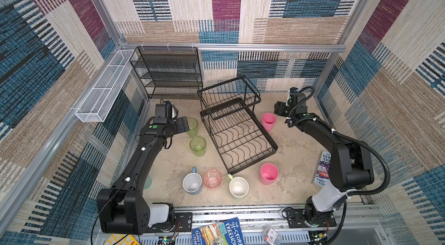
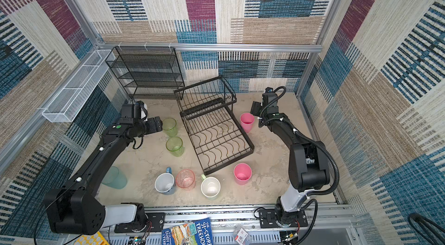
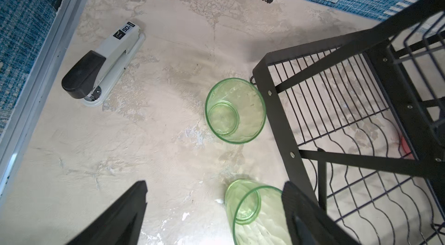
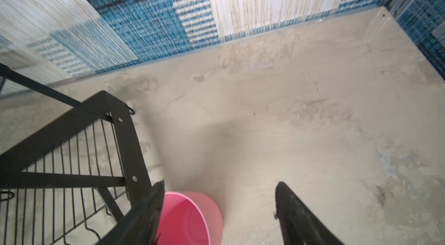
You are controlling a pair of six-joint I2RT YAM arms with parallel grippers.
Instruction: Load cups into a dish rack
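Note:
The black dish rack stands empty mid-table. To its left are two green cups, one farther back and one nearer. My left gripper is open above the table beside them, nothing held; the nearer cup shows partly between its fingers. A pink cup stands against the rack's right side, under the left finger of my right gripper, which is open and empty. Along the front are a blue-handled mug, a clear pinkish cup, a white mug and another pink cup. A teal cup lies at front left.
A stapler lies on the left of the table. A black mesh shelf stands at the back left, and a white wire basket hangs on the left wall. Bare tabletop lies behind and right of the right-hand pink cup.

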